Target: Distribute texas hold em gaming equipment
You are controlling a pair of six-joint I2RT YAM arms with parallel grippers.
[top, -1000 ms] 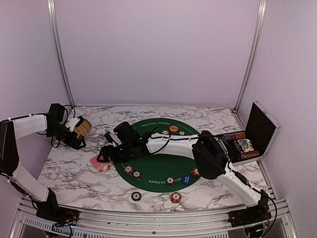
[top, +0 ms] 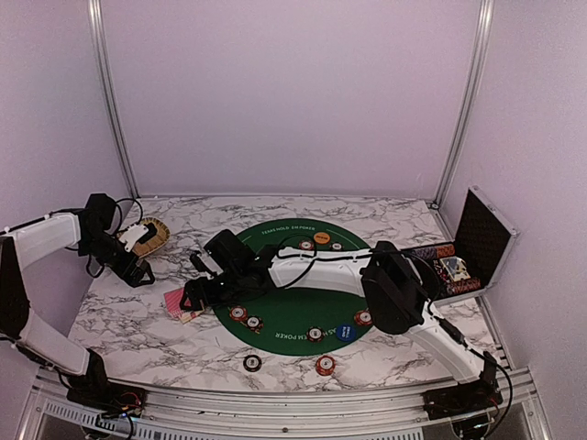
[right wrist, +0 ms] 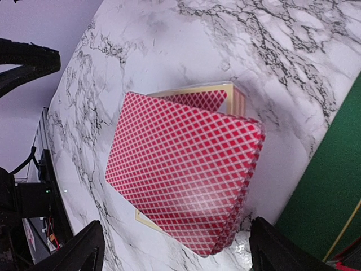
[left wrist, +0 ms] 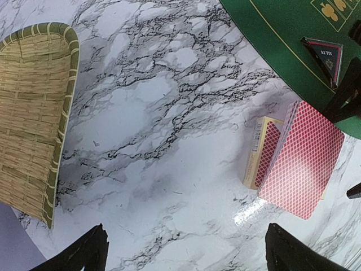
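Note:
A deck of red-backed cards (right wrist: 186,164) rests askew on its pale card box (left wrist: 258,149), both lying on the marble table just left of the green poker mat (top: 289,344). Right above the deck, my right gripper stands open, its fingers apart with the cards showing between and beyond them. My left gripper is open too, empty over bare marble, to the left of the deck. Red and dark chip stacks sit on the mat and in front of it, among them a red stack (top: 325,365) and a black stack (top: 252,363).
A shallow wicker basket (left wrist: 34,107) lies at the left, close to my left gripper. At the right, an open case (top: 459,266) holds chips and cards. My right arm spans the mat and covers its middle. The front left marble is clear.
My right gripper has shifted slightly downward in the top view, nearer the front of the deck. The left arm has moved a little. The chips and case stay put.

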